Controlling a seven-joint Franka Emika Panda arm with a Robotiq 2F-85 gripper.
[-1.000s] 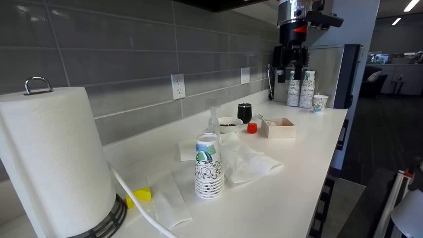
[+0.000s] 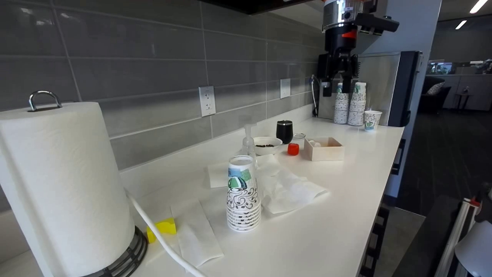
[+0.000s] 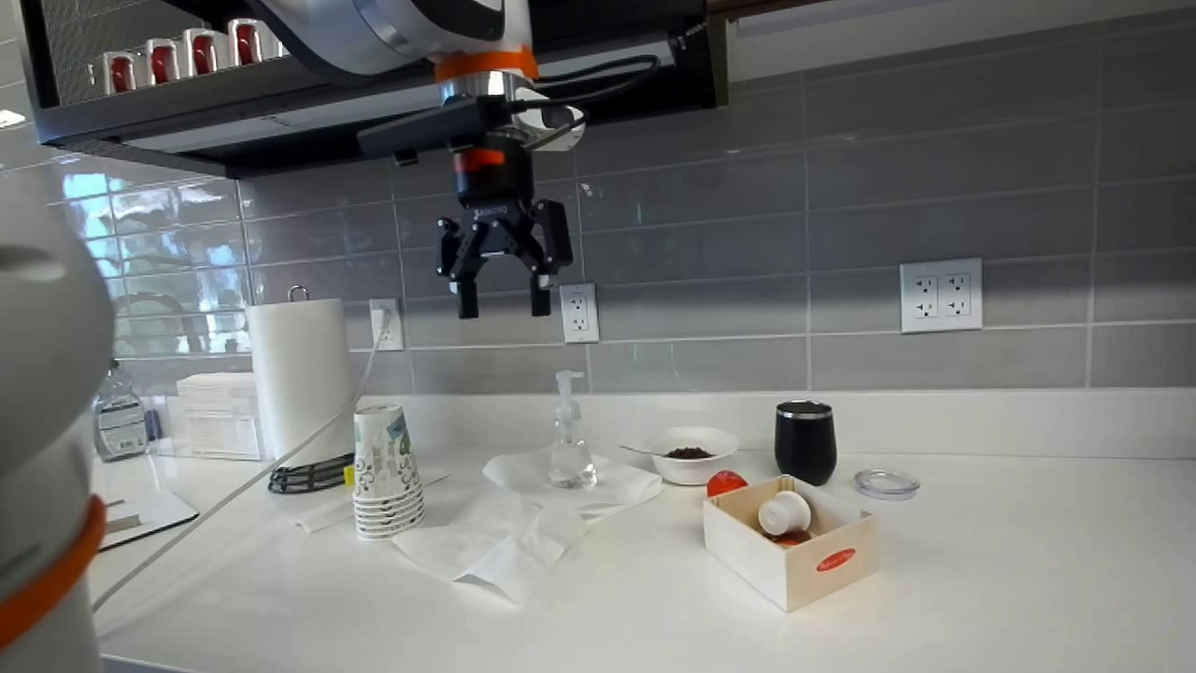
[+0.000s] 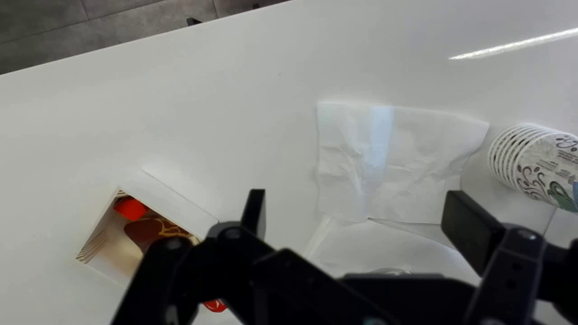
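Observation:
High above the counter hangs my gripper [image 3: 504, 301], its two fingers wide apart and nothing between them. In the wrist view those fingers frame a crumpled paper towel [image 4: 395, 157] lying flat on the white surface. A stack of patterned paper cups [image 3: 387, 471] stands upside down to the left of that towel in exterior view 2. To the right sits a pale wooden box [image 3: 790, 544] holding a small white cup [image 3: 785, 512] and some red and brown items. Behind the box are a red block [image 3: 726, 482] and a black tumbler [image 3: 804, 441].
A clear pump bottle [image 3: 571, 449] and a white bowl [image 3: 692, 454] of dark bits stand toward the wall. The paper towel roll [image 2: 64, 189] and a white cable [image 2: 161, 240] occupy one end. Counter space in front of the box is bare.

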